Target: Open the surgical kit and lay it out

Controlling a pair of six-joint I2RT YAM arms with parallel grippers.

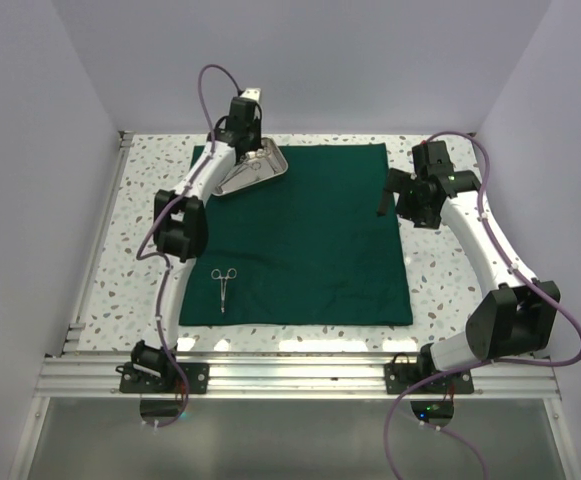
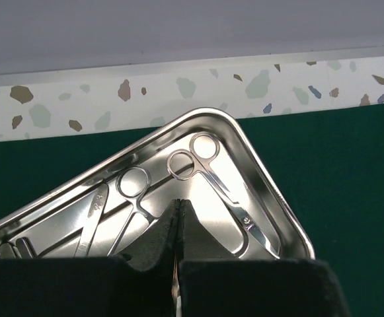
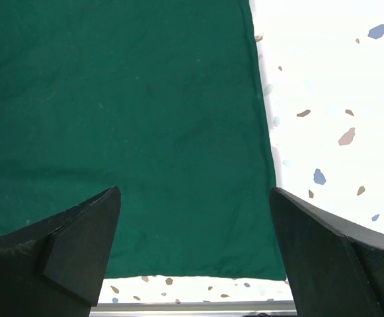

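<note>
The steel tray [image 1: 280, 159] lies at an angle on the far left of the green cloth [image 1: 300, 240]. In the left wrist view, scissors [image 2: 246, 220] rest along the tray's right side. Left of them are a ring-handled instrument [image 2: 144, 191] and a slim flat handle [image 2: 94, 214], their lower parts hidden by my gripper. My left gripper is over the tray, shut, with nothing showing between its fingers. A ring-handled clamp [image 1: 224, 288] lies alone on the cloth's near left. My right gripper hangs open and empty above the cloth's right edge.
Two rod-like ends [image 2: 24, 248] show at the tray's left, partly cut off by the gripper. Speckled tabletop [image 1: 440, 280] borders the cloth. The middle and right of the cloth are bare. A wall [image 1: 300, 70] rises close behind the tray.
</note>
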